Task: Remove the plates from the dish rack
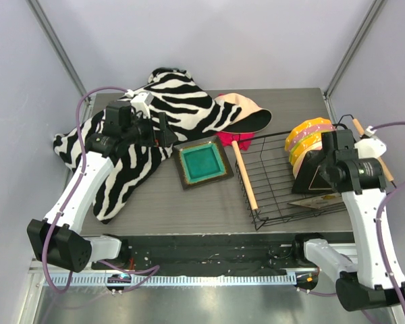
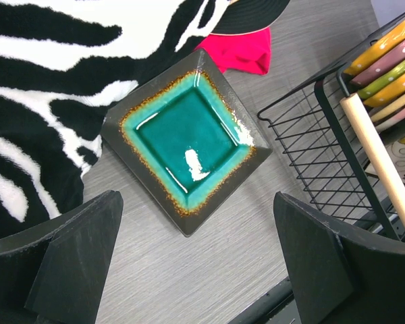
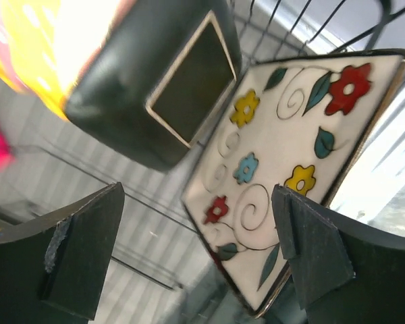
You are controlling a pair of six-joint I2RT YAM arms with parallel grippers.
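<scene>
The dish rack (image 1: 267, 202) sits at the table's right, holding a stack of colourful plates (image 1: 304, 135), a black plate (image 1: 309, 179) and a floral square plate (image 3: 256, 162). My right gripper is open over the rack, close above the floral plate, whose right part lies between or just beneath the fingers. My left gripper stands open over the table's left side, above a square teal plate (image 2: 182, 145) that lies flat on the table beside the rack.
A zebra-striped cloth (image 1: 121, 182) covers much of the back left. A pink cloth (image 2: 243, 50) and a cap (image 1: 250, 115) lie behind the teal plate. Bare table is free at the front middle, with walls at both sides.
</scene>
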